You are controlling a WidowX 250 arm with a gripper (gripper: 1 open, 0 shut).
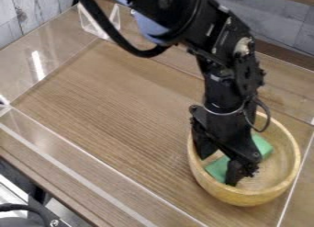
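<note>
My black gripper (227, 153) reaches down from the top into a round yellow bowl (273, 187) at the lower right of the table. Its fingertips are low inside the bowl, over and beside a green object (218, 169) lying there, which they partly hide. The gripper is open; whether the fingers touch the green object is hard to tell.
The wooden table (105, 130) is clear to the left and middle. A pale wall stands at the top left, with dark cables at the lower left edge. A raised wooden edge runs along the back right.
</note>
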